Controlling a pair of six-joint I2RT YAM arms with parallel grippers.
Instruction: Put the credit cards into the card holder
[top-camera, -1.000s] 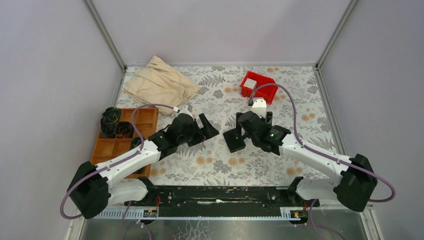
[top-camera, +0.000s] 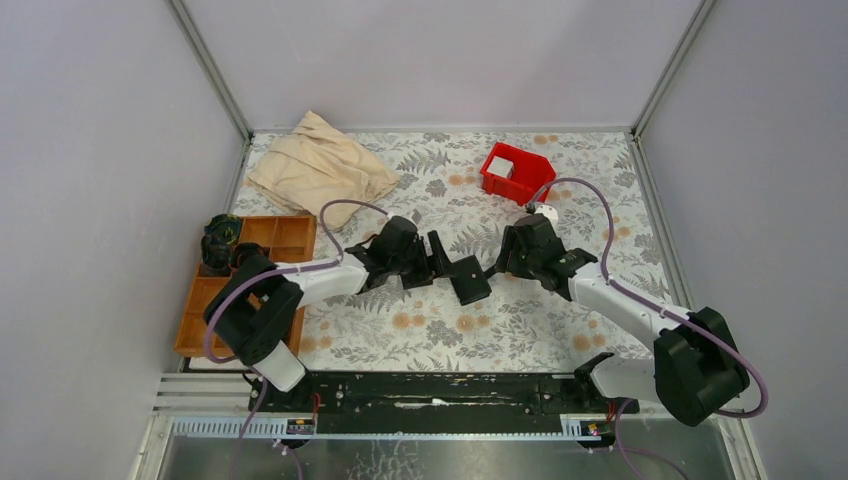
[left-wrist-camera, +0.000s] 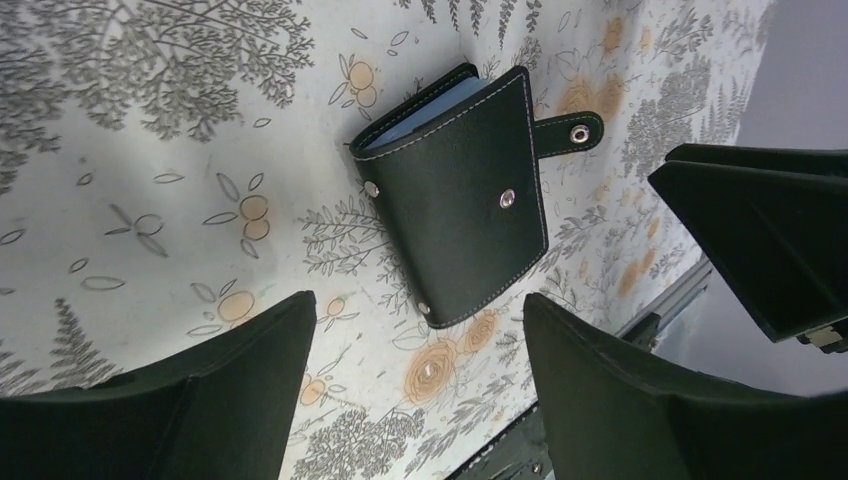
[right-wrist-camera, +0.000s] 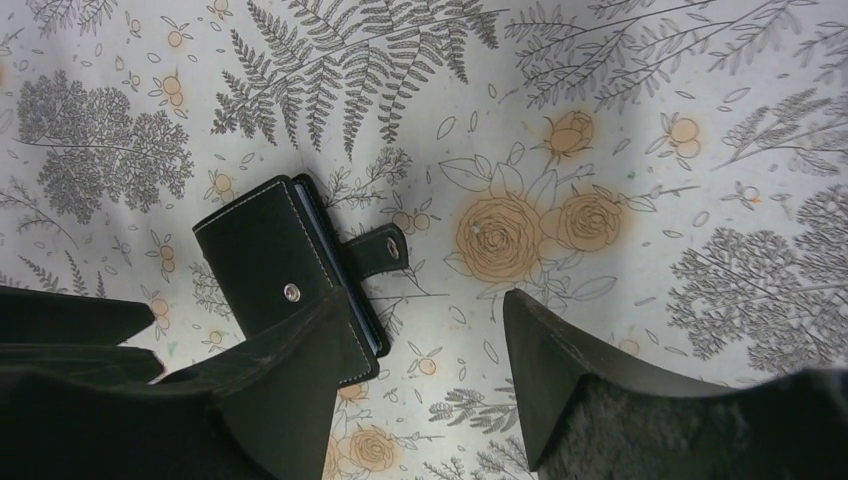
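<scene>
The black card holder lies closed on the patterned table between both arms. Bluish clear sleeves show along its edge, and its snap strap sticks out unfastened on the right. My left gripper is open just left of the holder. In its wrist view the holder lies beyond the empty gap between the fingers. On the right side, my right gripper is open too and holds nothing; its left finger overlaps the holder's corner in that view. No loose credit card can be made out.
A red bin with a white item inside stands at the back right. The beige cloth lies at the back left, above a wooden compartment tray holding dark items. Front and right table areas are mostly clear.
My left gripper has moved right, up to the holder, and turned. The right gripper has shifted right and turned toward the holder, uncovering it. The holder has stayed in place.
</scene>
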